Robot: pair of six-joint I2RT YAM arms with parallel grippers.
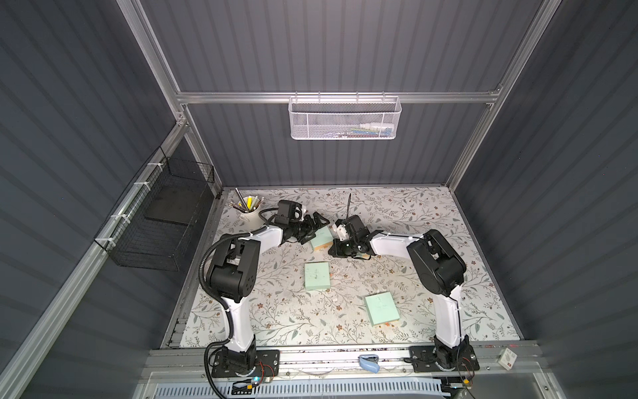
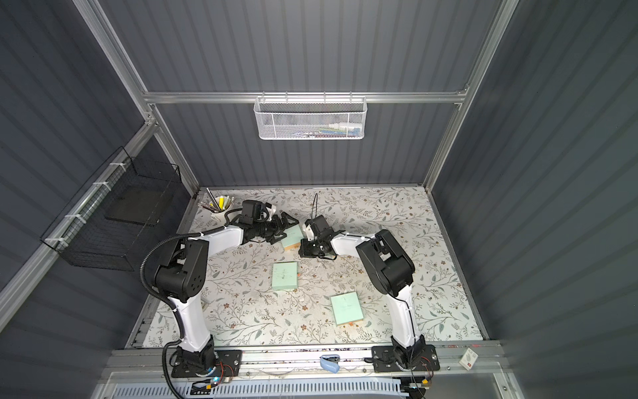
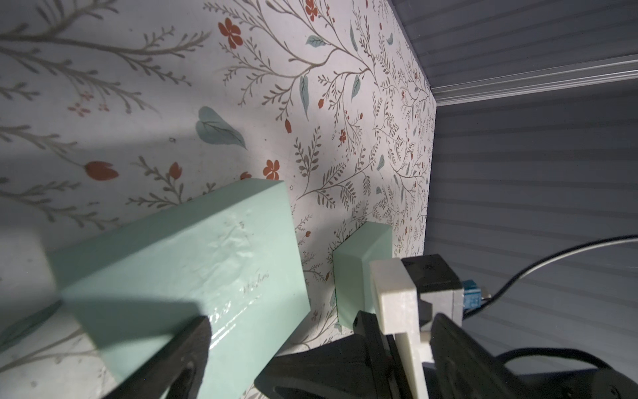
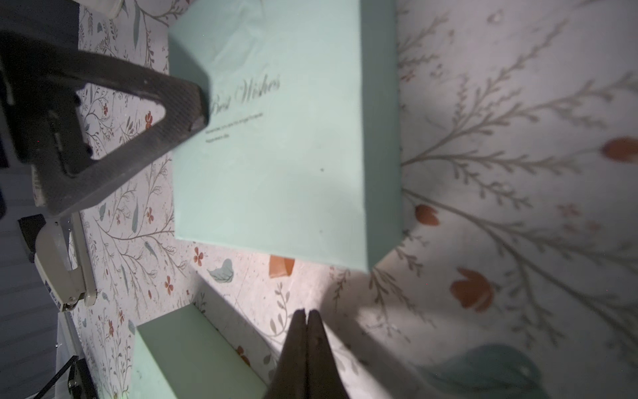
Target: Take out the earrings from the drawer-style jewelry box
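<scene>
A mint jewelry box [image 1: 320, 239] with "Best Wishes" printed on top fills much of both wrist views, a small orange piece showing at its bottom edge in the right wrist view. My left gripper [image 1: 312, 227] is open over this box, one black finger at its top edge. My right gripper is shut, nothing between its fingers, just off the box's edge. No earrings are visible.
More mint boxes lie in front, one at centre [image 1: 317, 275] and one front right [image 1: 381, 308]. A pen cup [image 1: 251, 216] stands back left. The table [image 1: 465, 266] is otherwise clear at the right.
</scene>
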